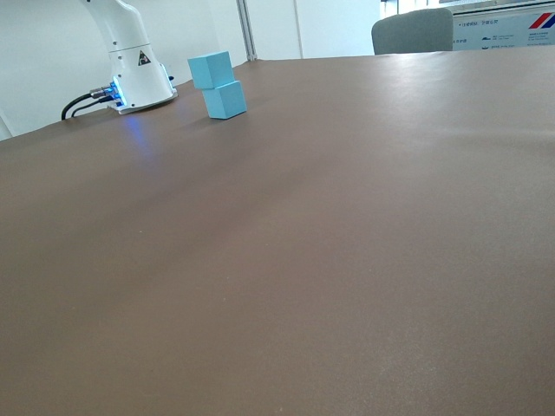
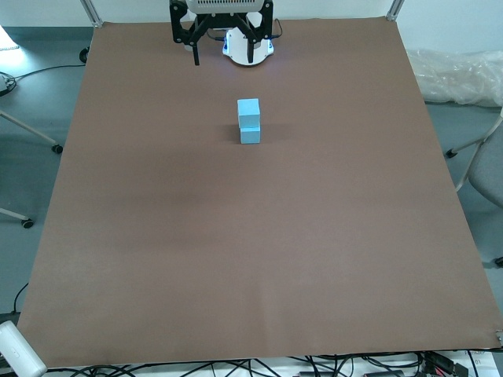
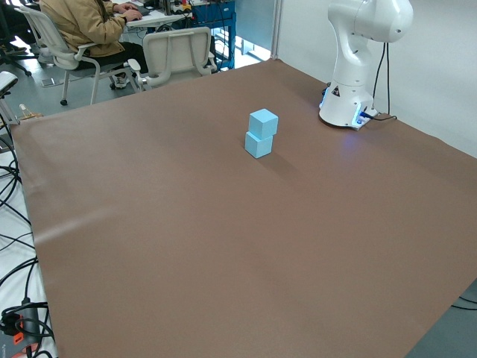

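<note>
Two light blue cubes stand stacked on the brown table: the upper cube (image 2: 248, 111) on the lower cube (image 2: 250, 136), slightly offset, as the top view also shows. In the right view the stack (image 3: 261, 136) stands in front of the white arm's base (image 3: 344, 102). At the top of the left view my black gripper (image 2: 224, 49) is raised over the arm's base, beyond the cubes and clear of them; its fingers are partly cut off, and I cannot tell their state. The gripper is not seen in the top or right views.
The table (image 2: 259, 243) is otherwise bare, with wide free room on all sides of the stack. Cables run along the near edge, chairs stand beside the table, and a person sits beyond it in the right view.
</note>
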